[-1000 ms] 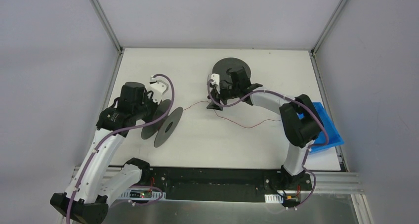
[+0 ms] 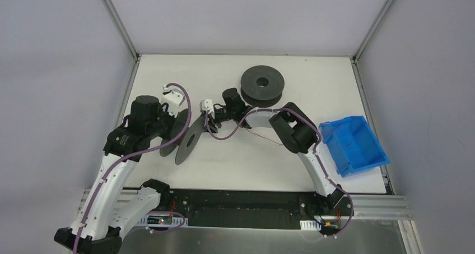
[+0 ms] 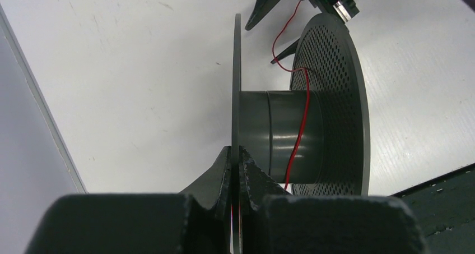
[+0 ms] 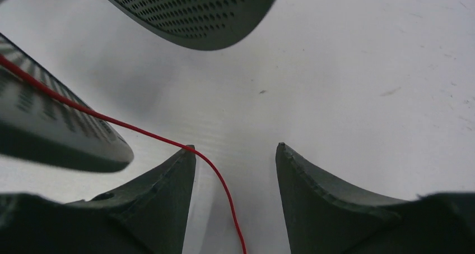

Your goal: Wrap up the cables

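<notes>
A dark spool (image 2: 191,142) with perforated flanges stands on edge at the left of the table. My left gripper is shut on the thin rim of its near flange (image 3: 237,63), one finger on each side. Red cable (image 3: 302,116) lies across the spool's drum (image 3: 255,136) and runs over the far flange's edge. My right gripper is open close beside that flange. In the right wrist view, the cable (image 4: 151,135) crosses the left fingertip, then drops through the gap, not clamped.
Another dark spool (image 2: 251,84) lies flat at the back of the table. A blue bin (image 2: 358,144) sits at the right edge, with cable leading toward it under the right arm. The front middle of the table is clear.
My right gripper has moved left, from mid-table to the spool's flange, with the right arm reaching after it. My left arm shifted slightly left.
</notes>
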